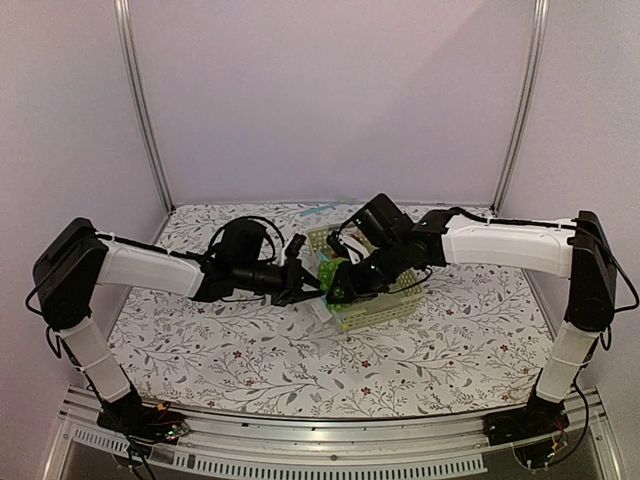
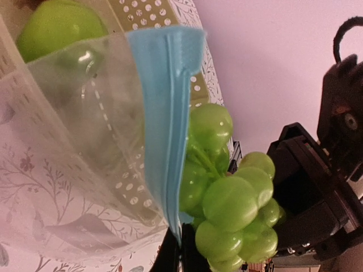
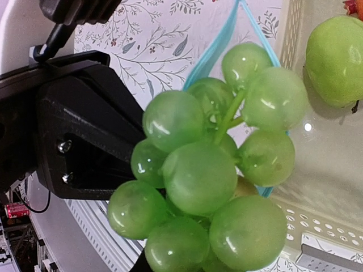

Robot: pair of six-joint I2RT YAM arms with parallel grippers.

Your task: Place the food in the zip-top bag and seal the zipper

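Note:
My left gripper is shut on the blue zip edge [image 2: 164,113] of the clear zip top bag [image 2: 85,136], whose film hangs to the left in the left wrist view. Green grapes [image 2: 229,201] hang close beside that blue edge. In the right wrist view the bunch of grapes [image 3: 199,178] fills the middle and hides my right fingertips; the right gripper [image 1: 338,290] is shut on it. Part of the bag's blue rim [image 3: 212,54] shows behind the grapes. Seen from above, both grippers almost meet over the basket's left side.
A pale perforated basket [image 1: 385,312] stands under the right gripper. Inside it lies a green apple [image 3: 337,61], with a bit of something red [image 3: 354,7] beyond. The patterned table [image 1: 230,365] is clear in front and at both sides.

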